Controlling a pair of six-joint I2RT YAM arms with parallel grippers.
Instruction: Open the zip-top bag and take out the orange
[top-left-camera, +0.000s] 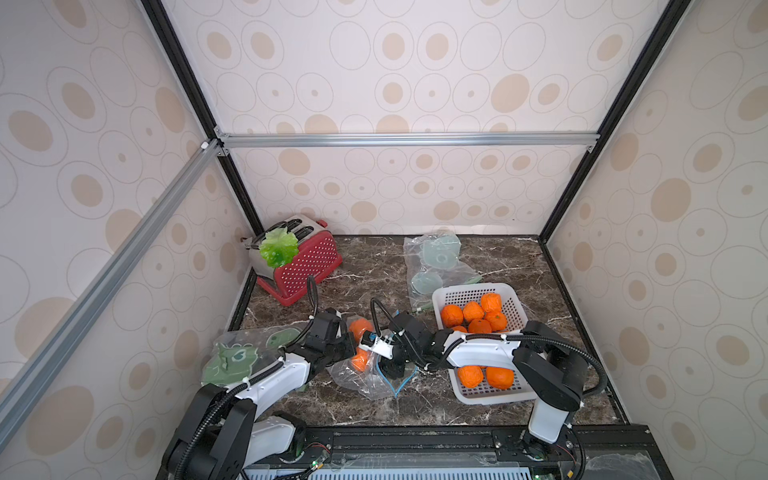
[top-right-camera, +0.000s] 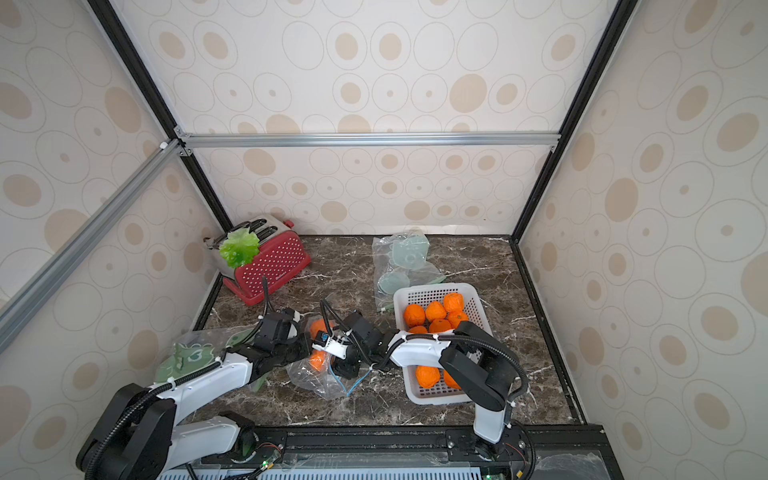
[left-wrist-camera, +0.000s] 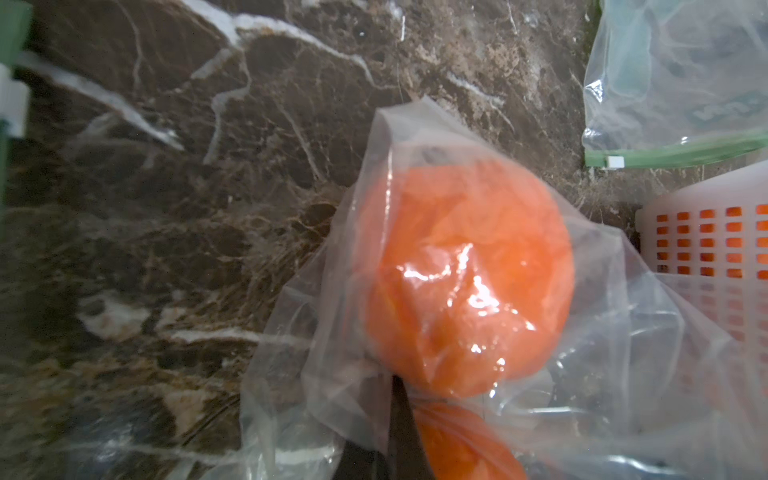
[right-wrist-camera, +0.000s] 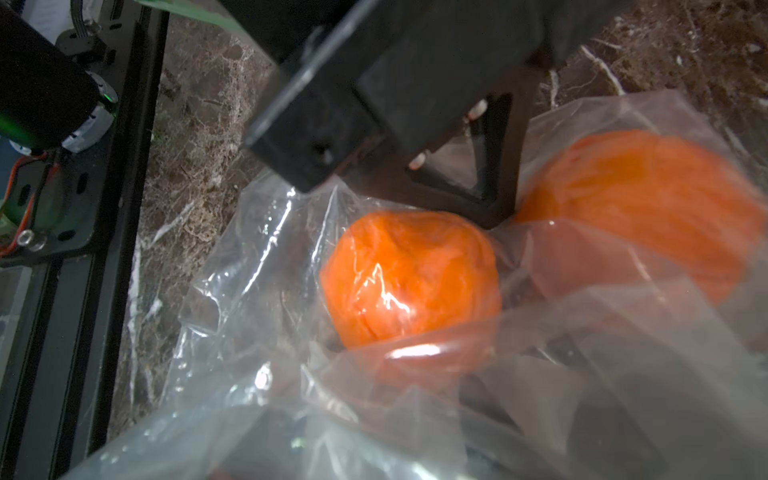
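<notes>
Two oranges lie inside the clear zip top bag (top-left-camera: 376, 387), whose blue zip edge is on the right in the top left view. The upper orange (left-wrist-camera: 472, 280) has plastic stretched over it; the lower orange (right-wrist-camera: 412, 280) sits nearer the front, under shiny film. My left gripper (top-left-camera: 350, 349) is shut at the bag's left side, its dark tip (right-wrist-camera: 492, 212) against the plastic between the oranges. Whether film is pinched there cannot be made out. My right gripper (top-left-camera: 385, 364) is at the zip side, over the bag mouth; its fingertips are hidden, so I cannot tell how its fingers stand.
A white basket (top-left-camera: 518, 294) of several oranges stands right, under my right forearm. Another clear bag (top-left-camera: 432, 260) lies behind it. A green-printed bag (top-left-camera: 230, 364) lies left, partly under my left arm. A red toaster (top-left-camera: 308, 268) with green lettuce (top-left-camera: 278, 248) is back left.
</notes>
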